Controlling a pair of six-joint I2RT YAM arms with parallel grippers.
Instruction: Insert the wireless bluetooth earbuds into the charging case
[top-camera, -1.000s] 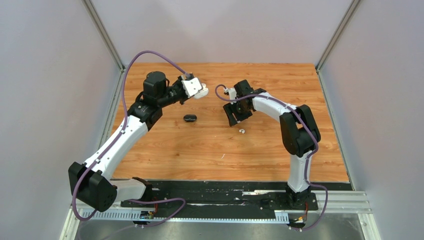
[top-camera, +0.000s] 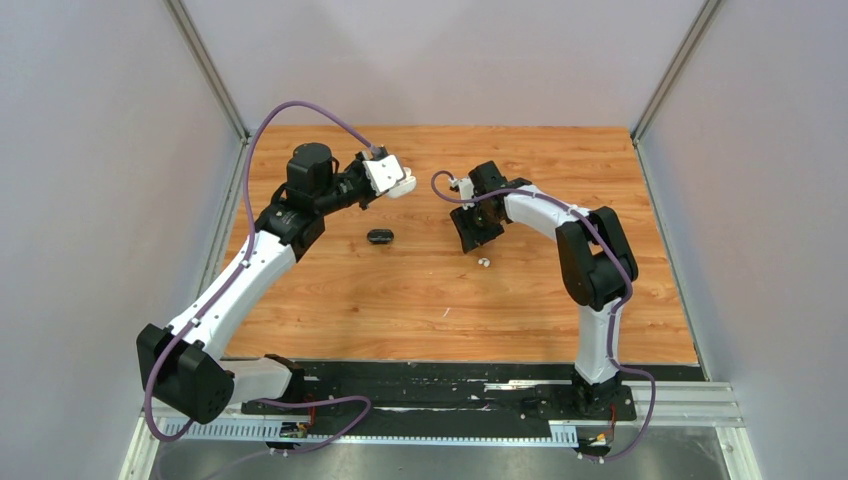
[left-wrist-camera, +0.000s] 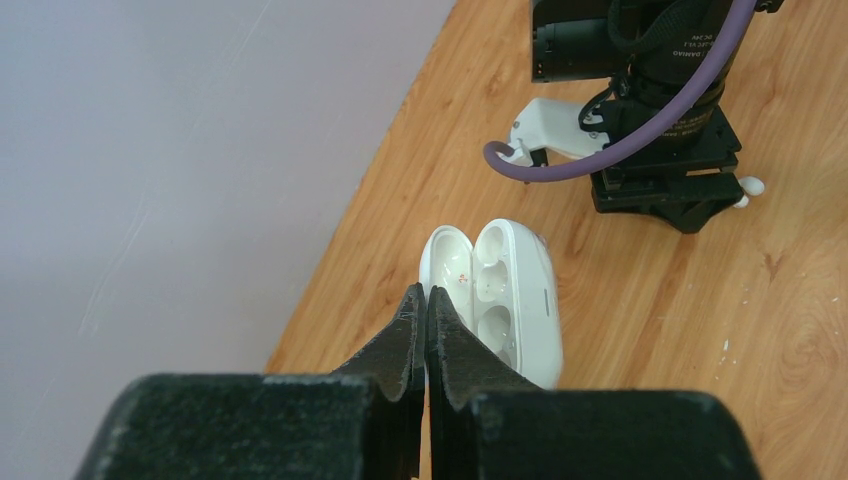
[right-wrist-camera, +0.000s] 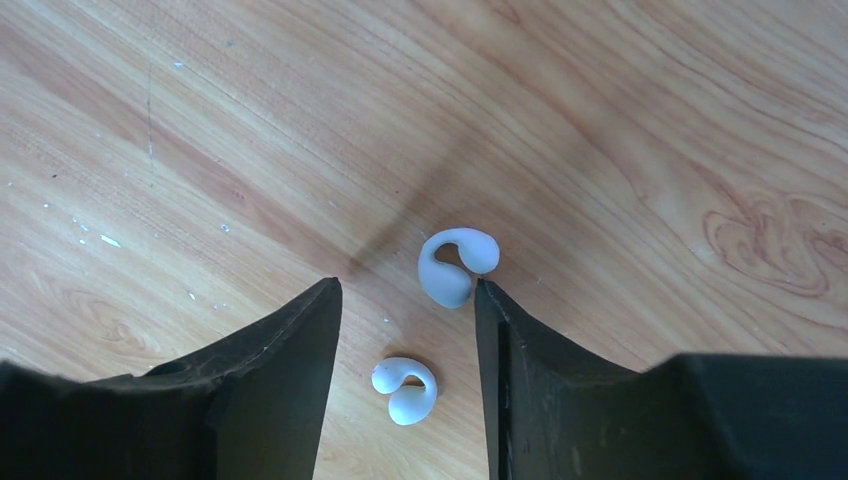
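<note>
An open white charging case (left-wrist-camera: 535, 305) with rounded hollows stands just beyond my left gripper, which is shut. Whether its fingertips pinch the case's thin rim, I cannot tell. From above, the case (top-camera: 404, 184) sits right at the left gripper's tip. Two small white earbuds lie on the wood under my right gripper, which is part open. The upper earbud (right-wrist-camera: 447, 285) is between the fingertips, close against the right one (right-wrist-camera: 487, 305); contact is unclear. The lower earbud (right-wrist-camera: 410, 402) lies between the fingers, nearer the camera.
A small black oval object (top-camera: 380, 236) lies on the wooden table (top-camera: 400, 310) left of the right gripper. The table's front half is mostly clear. Purple hoses run along both arms, and grey walls stand around the sides and back.
The right gripper's fingers have drawn closer together, and its arm has shifted very slightly. My left arm, the case and the earbuds stay where they were.
</note>
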